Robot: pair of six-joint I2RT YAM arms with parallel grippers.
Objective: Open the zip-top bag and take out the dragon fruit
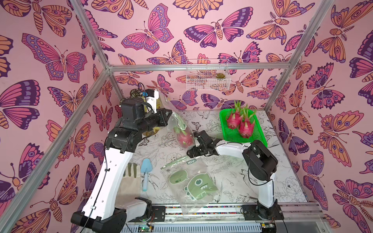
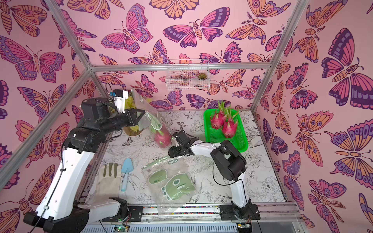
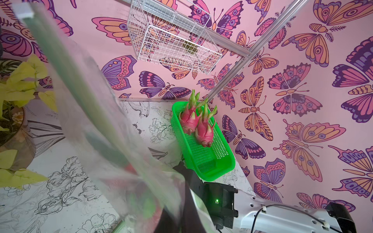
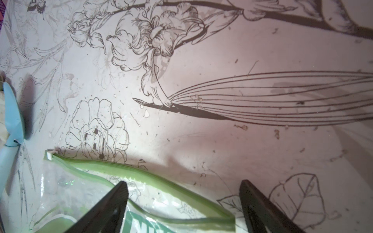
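Note:
A clear zip top bag hangs from my left gripper, which is shut on its film at the upper end. Inside, low in the bag, rest two pink dragon fruits with green leaf tips, just off the table. In the left wrist view the bag's film blurs across the left side and covers the fingertips. My right gripper is open, low over the table beside the hanging bag's lower end. Beneath it a second, flat bag with a green dinosaur print lies with its green-edged mouth parted.
A green basket with two dragon fruits stands at the back right. Behind the left gripper is a yellow-leaved potted plant. A blue trowel and a glove lie front left. Table at right front is clear.

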